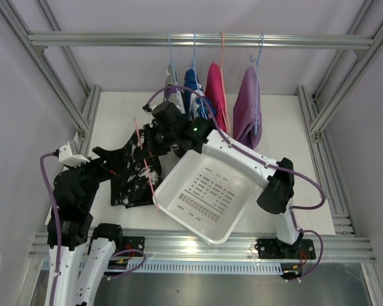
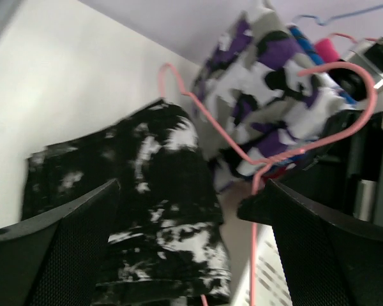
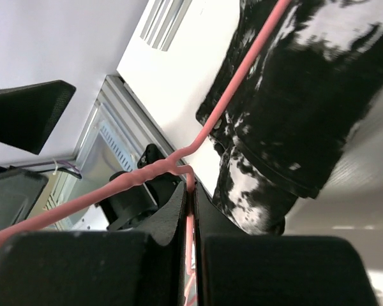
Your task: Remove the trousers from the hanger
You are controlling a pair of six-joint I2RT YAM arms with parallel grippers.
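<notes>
Black-and-white patterned trousers [image 1: 131,185] lie on the white surface, partly raised beside the basket, with a pink hanger [image 1: 147,172] rising over them. My right gripper is shut on the pink hanger's wire, which passes at its fingertips. In the left wrist view the hanger's hook [image 2: 364,83] stands high at the right, and the trousers [image 2: 134,204] lie below. My left gripper [image 1: 105,162] is open at the left of the trousers, facing them, with nothing held; its two fingers frame the bottom of the left wrist view.
A white basket [image 1: 246,188] sits right of the trousers. Clothes [image 1: 247,108] on blue and pink hangers hang from the metal rail [image 1: 115,39] at the back. The surface at the far right is clear.
</notes>
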